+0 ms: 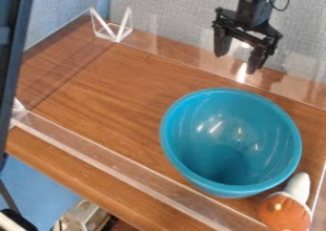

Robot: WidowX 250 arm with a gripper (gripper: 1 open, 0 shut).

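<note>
My black gripper [242, 42] hangs at the top right of the camera view, over the back edge of the table by the grey wall, its fingers spread open with nothing between them. A large teal bowl [230, 120] sits on the wooden table at the lower right, in front of and below the gripper. An orange and white object [285, 212] lies beside the bowl's right front, partly cut off by the frame.
Clear low walls line the wooden table [114, 101], with white corner brackets [111, 25]. The left and middle of the table are clear. A dark vertical shape covers the left edge of the view.
</note>
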